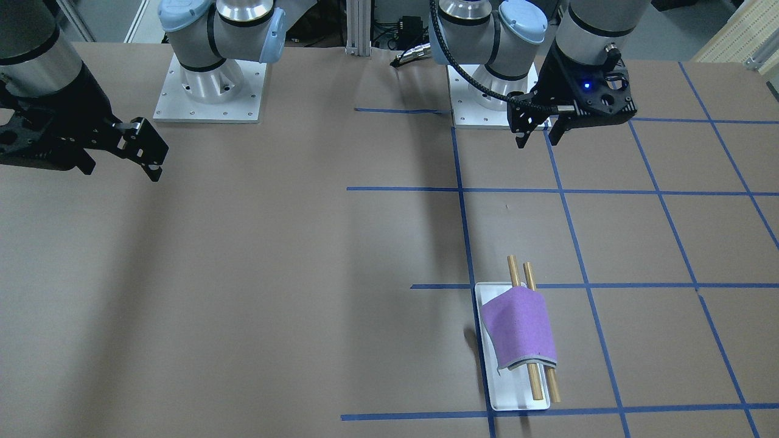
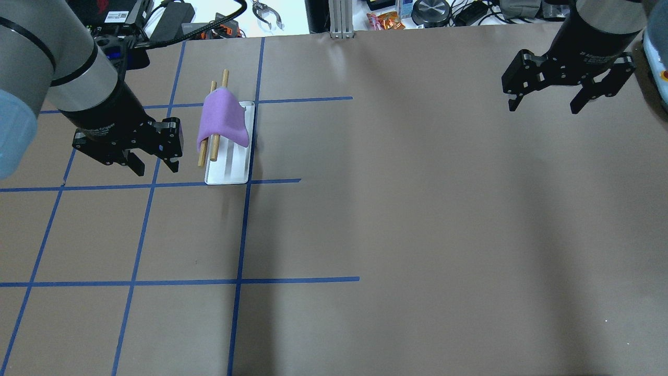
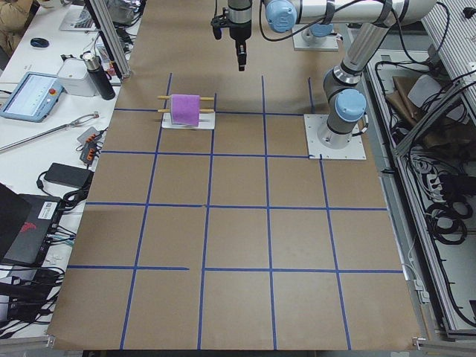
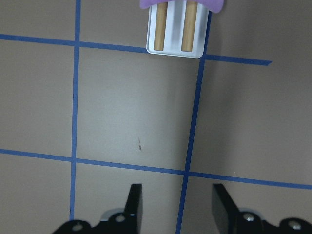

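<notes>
A white rectangular tray (image 1: 507,394) lies on the taped grid, with two wooden sticks (image 1: 534,381) along it and a purple cloth (image 1: 518,325) draped across them; the same cloth (image 2: 222,116) shows in the top view. My gripper (image 1: 534,142) is raised near the arm base at the back, well away from the tray. In the wrist view its fingertips (image 4: 134,192) stand apart over bare table, with nothing between them, and the tray (image 4: 171,49) is at the upper edge.
A second black gripper (image 2: 543,106) hangs at the other side of the table. The table's middle (image 2: 401,207) is clear. Equipment and cables line the table's far edge in the top view.
</notes>
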